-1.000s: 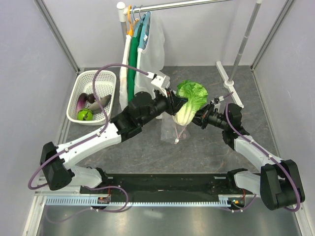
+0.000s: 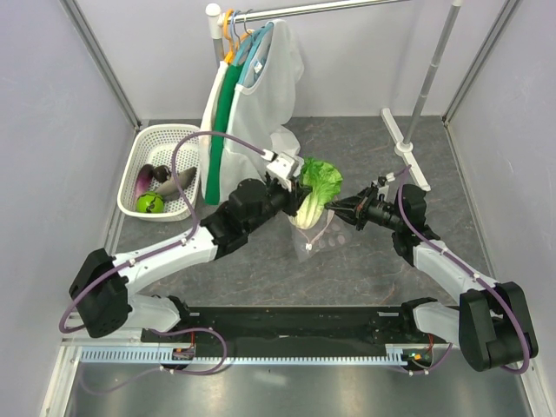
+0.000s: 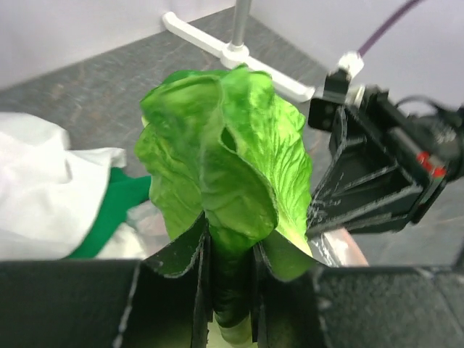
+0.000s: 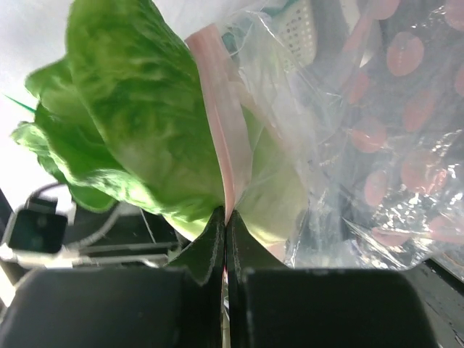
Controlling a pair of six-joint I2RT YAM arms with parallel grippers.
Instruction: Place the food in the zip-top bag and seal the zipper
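Note:
A green lettuce (image 2: pixel 320 184) stands at the mouth of the clear zip top bag (image 2: pixel 311 241) in the middle of the workspace. My left gripper is shut on the lettuce's leafy top, which fills the left wrist view. My right gripper is shut on the bag's edge by its pale pink zipper strip (image 4: pixel 225 116); in the right wrist view the lettuce shows behind and beside that strip, partly under clear plastic.
A white basket (image 2: pixel 131 178) with vegetables sits at the left. A rack (image 2: pixel 308 9) with hanging cloths (image 2: pixel 261 95) stands behind the lettuce, its white foot (image 2: pixel 395 130) at right. The front floor is clear.
My left gripper and the lettuce have shifted left and slightly down in the top view, with the lettuce lower toward the bag. The right arm is nearly still.

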